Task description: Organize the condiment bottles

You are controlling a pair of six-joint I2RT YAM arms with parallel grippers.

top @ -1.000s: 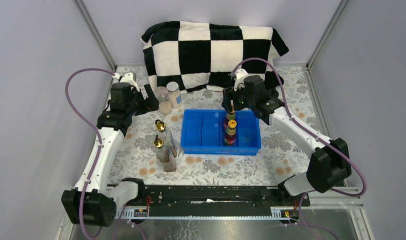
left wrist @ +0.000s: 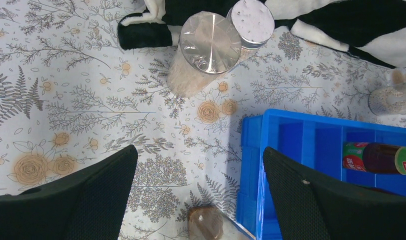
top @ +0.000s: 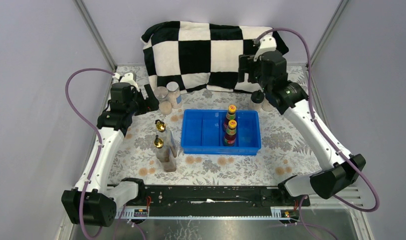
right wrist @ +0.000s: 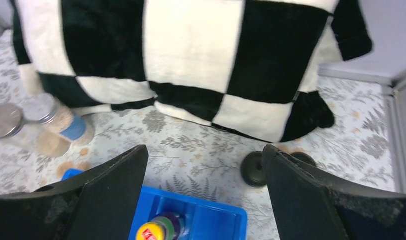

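Note:
Two dark bottles with yellow caps stand in the same column of the blue tray (top: 193, 150): a rear bottle (top: 225, 123) and a front bottle (top: 230, 136). Left of the tray are two clear bottles with gold tops (top: 166, 159). Two clear jars (left wrist: 211, 42) with pale contents sit behind them, near the cloth. Two dark-lidded jars (right wrist: 253, 169) stand at the tray's rear right, partly covered by my right arm in the top view. My left gripper (top: 153, 97) is open and empty beside the clear jars. High above the tray's rear side, my right gripper (top: 242, 68) is open and empty.
A black-and-white checkered cloth (top: 194, 53) leans along the back wall. Bare patterned tabletop (top: 206, 171) lies in front of the tray. The tray's left and right compartments look empty.
My right gripper has moved up and back, away from the rear yellow-capped bottle, which stays in the tray. The left arm has not moved.

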